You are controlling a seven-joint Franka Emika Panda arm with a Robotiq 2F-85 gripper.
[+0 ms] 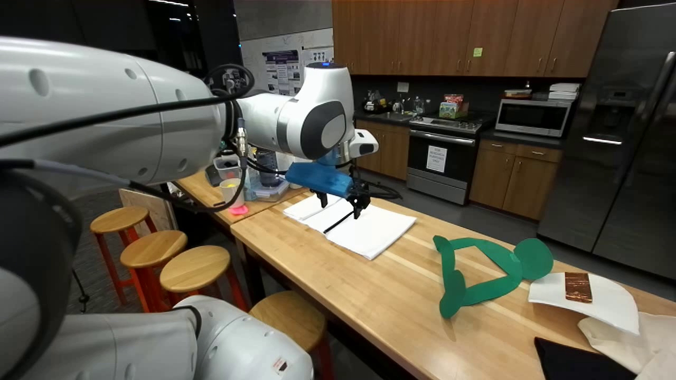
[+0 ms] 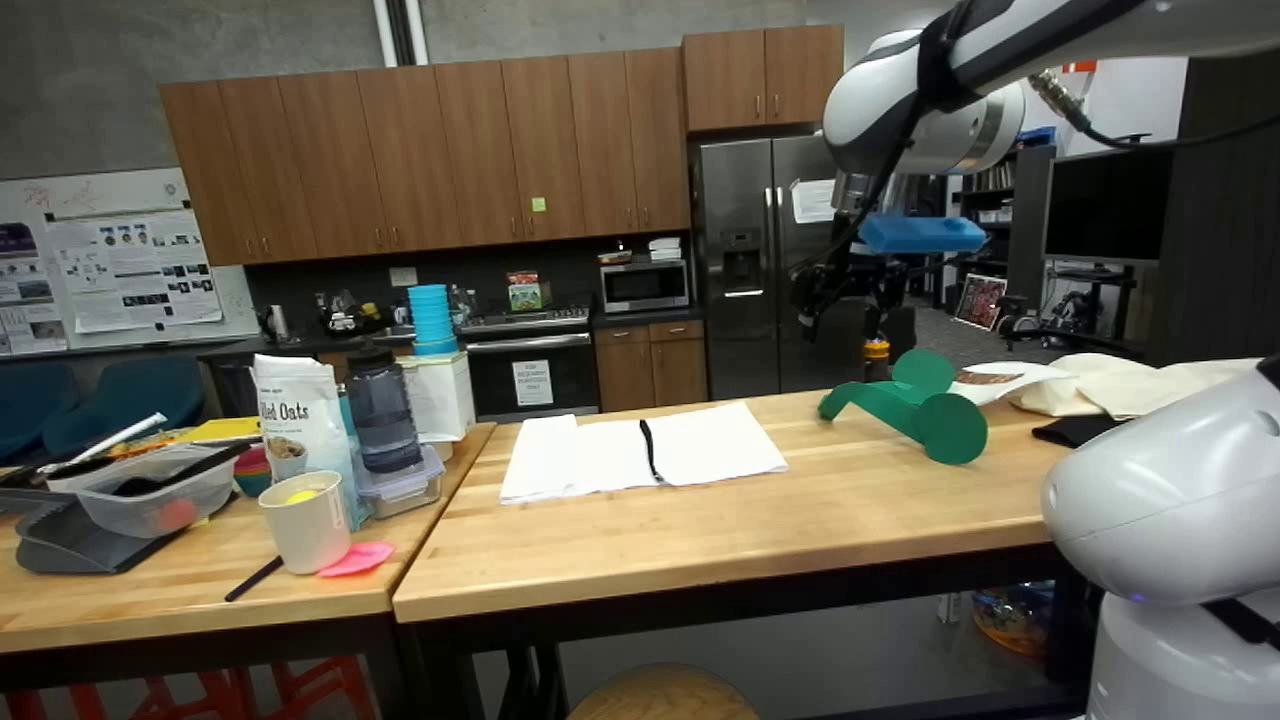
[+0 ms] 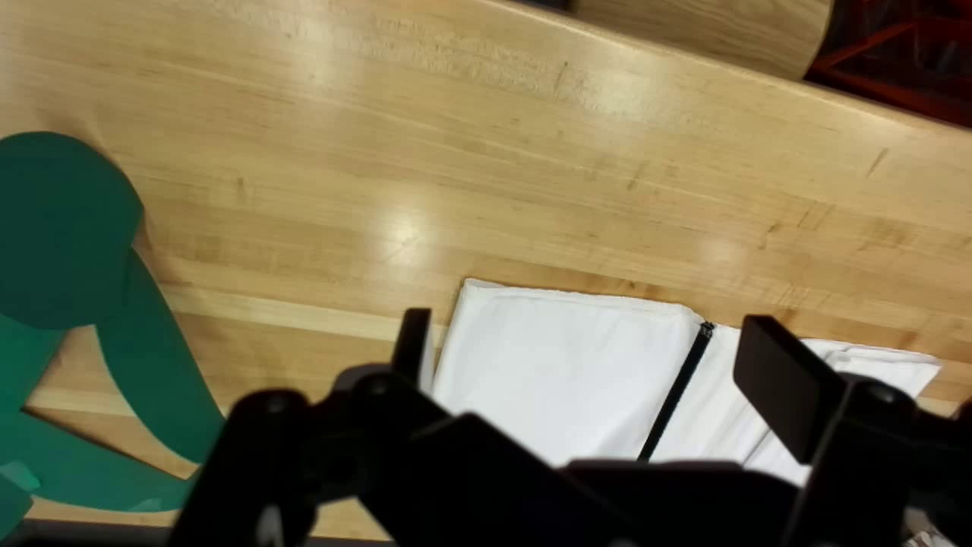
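My gripper point(image 1: 340, 203) hangs open above the table, its fingers wide apart with nothing between them. In the wrist view, one of its fingers point(image 3: 788, 387) stands over a folded white cloth point(image 3: 556, 365). That cloth lies flat on the table point(image 2: 576, 540), below and apart from the gripper. Across it runs a thin black strip point(image 3: 676, 392), partly hidden in the wrist view by the gripper body. A green paper cutout point(image 1: 486, 294), made of curved bands with round ends, rests on the table to the right of the cloth in the first exterior view.
Past the green cutout lie a curved white sheet with a copper patch point(image 1: 578, 287), a black cloth point(image 1: 580, 361) and a cream cloth point(image 1: 634, 342). The adjoining table holds a cup point(image 2: 306, 528), an oats bag point(image 2: 302, 420) and bins. The table's near side is bare.
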